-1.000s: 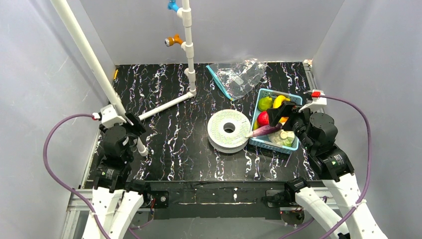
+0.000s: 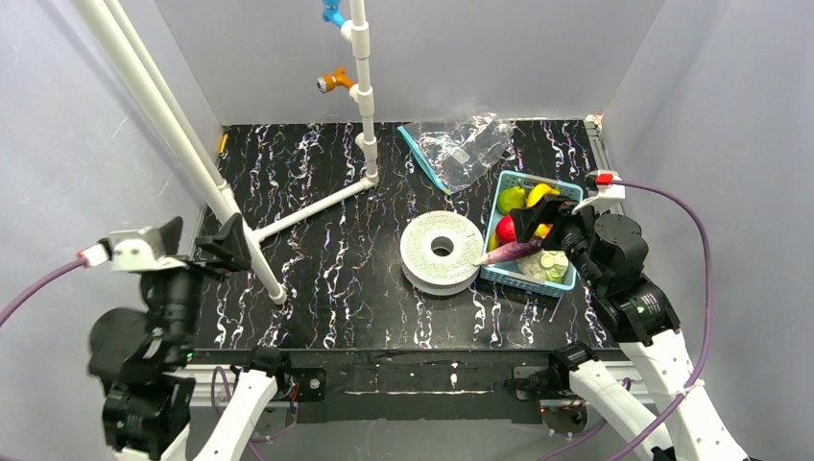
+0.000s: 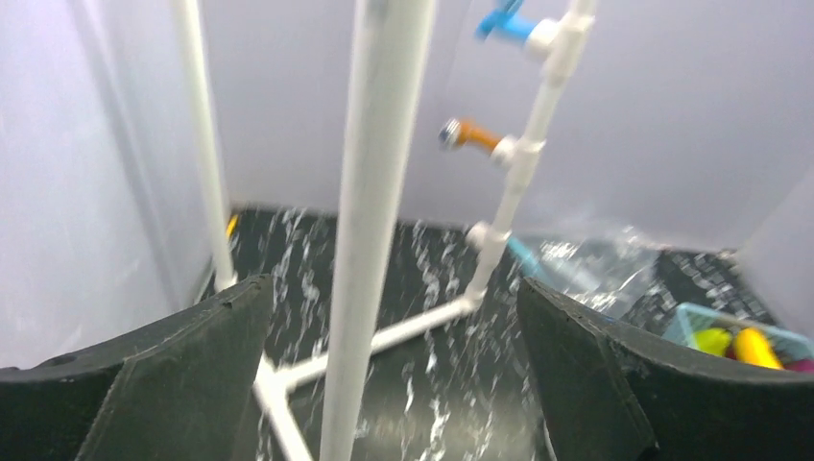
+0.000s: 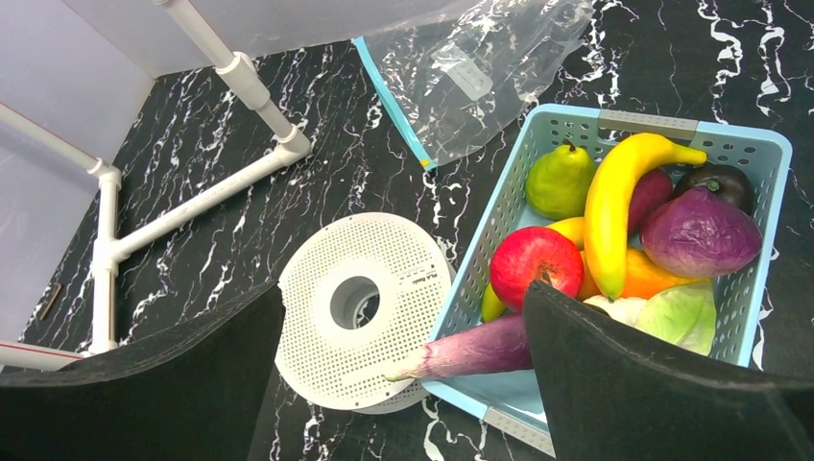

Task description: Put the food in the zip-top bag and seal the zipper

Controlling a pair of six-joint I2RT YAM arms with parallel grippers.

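The clear zip top bag [image 2: 461, 149], with a blue zipper strip [image 4: 395, 106], lies flat and empty-looking at the back of the counter. Food fills a light blue basket [image 4: 768, 245]: a banana [image 4: 614, 211], pear [image 4: 560, 181], pomegranate [image 4: 536, 266], cabbage [image 4: 680, 315] and purple vegetables. A long eggplant [image 4: 470, 351] juts over the basket's left rim towards the round stand. Above the basket, my right gripper is open, holding nothing. Over the far left, my left gripper is open; a white pole [image 3: 370, 211] crosses the view between its fingers, contact unclear.
A round perforated white stand [image 2: 425, 235] occupies the middle, left of the basket. White pipes [image 2: 322, 204] with an orange tap [image 2: 338, 80] and a blue tap [image 2: 333, 12] rise at the back left. Grey walls enclose the counter; bare surface lies left of the stand.
My left arm has swung left and risen towards the top camera, blurred with motion. A second white pole now shows beside the left one. The right arm, food and bag have not visibly moved.
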